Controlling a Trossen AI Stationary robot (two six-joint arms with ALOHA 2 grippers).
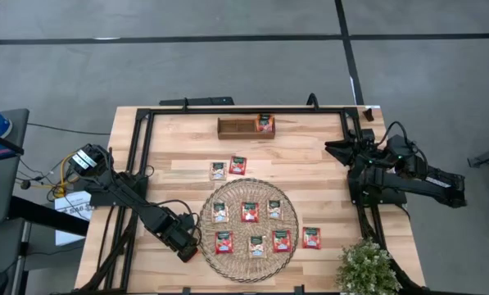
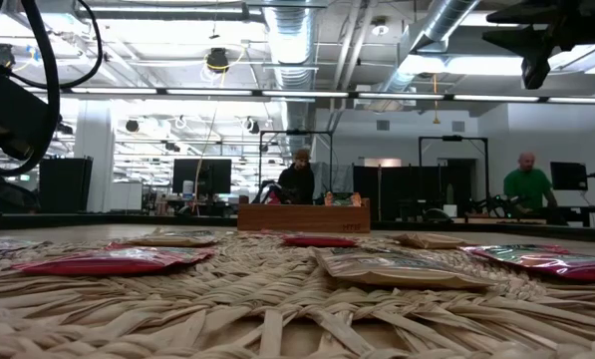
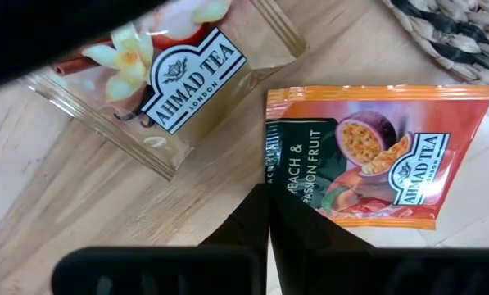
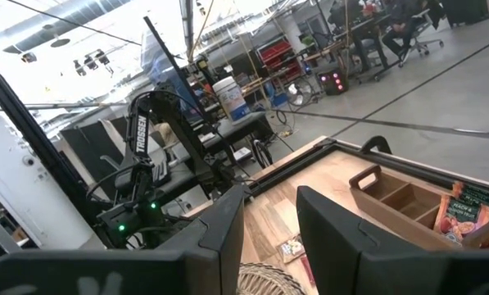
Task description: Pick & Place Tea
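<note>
In the left wrist view a red-orange peach and passion fruit tea packet (image 3: pixel 359 156) lies flat on the wood, with a beige tea packet (image 3: pixel 174 70) to its left. My left gripper has its fingertips together at the red packet's lower left corner, nothing held between them; the packet lies beyond the tips. From above, the left gripper (image 1: pixel 187 252) is low beside the woven mat, its arm hiding these packets. A wooden box (image 1: pixel 237 134) at the back holds packets in its right compartment. Held up at the right side, my right gripper is open and empty.
The round woven mat (image 1: pixel 248 184) carries several tea packets. Two more packets lie behind it, including a red one (image 1: pixel 237 165), and another red packet (image 1: pixel 311 238) sits to its right. A plant (image 1: pixel 367 269) occupies the front right. Wood between mat and right arm is clear except for a red packet.
</note>
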